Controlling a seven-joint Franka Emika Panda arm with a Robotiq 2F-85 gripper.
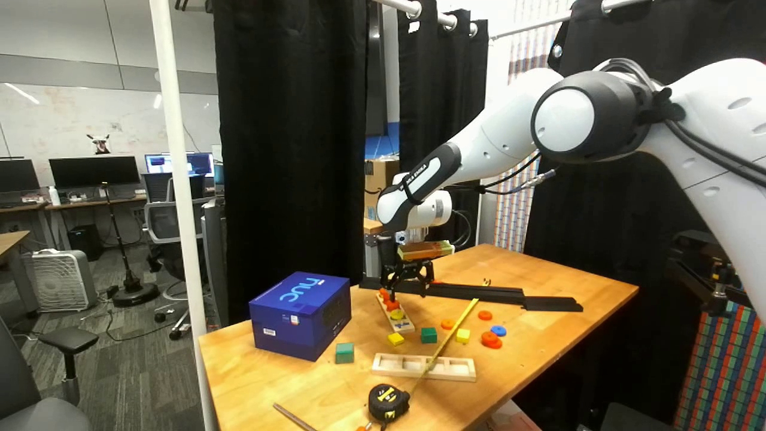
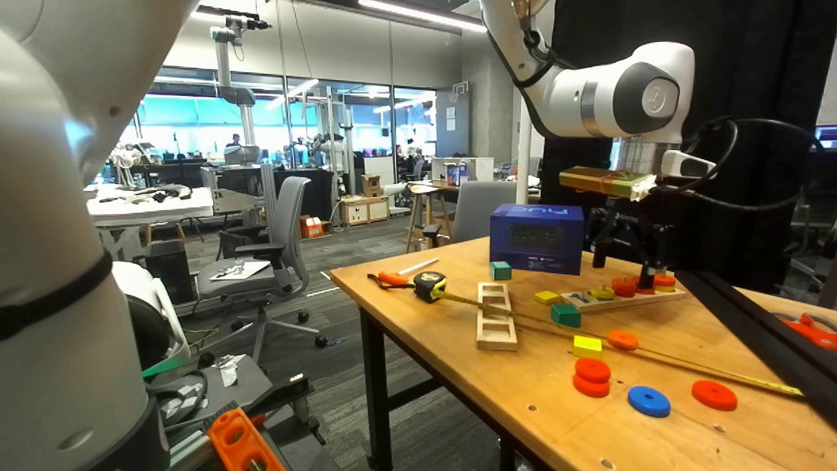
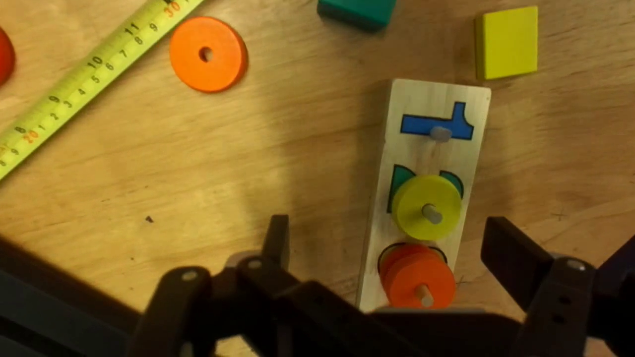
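Note:
A wooden peg board (image 3: 413, 153) lies on the table, its printed "1" end carrying a bare peg. On the second peg sits a yellow disc (image 3: 416, 214), and on the third are red-orange discs (image 3: 419, 273). Spread wide, my open gripper straddles the board in the wrist view, one finger either side of the row, with nothing held. In exterior view 2 the gripper (image 2: 624, 269) is low over the board's far part, one finger overlapping the red discs; contact cannot be told. The board's far end is hidden by the gripper in the wrist view.
A blue box (image 1: 300, 316) stands left of the board. Black rails (image 1: 474, 291) lie behind it. A tape measure's yellow blade (image 3: 101, 74) crosses the table near loose blocks, an orange disc (image 3: 207, 54) and a wooden tray (image 1: 423, 366). Red and blue discs (image 2: 649, 401) lie nearer the front.

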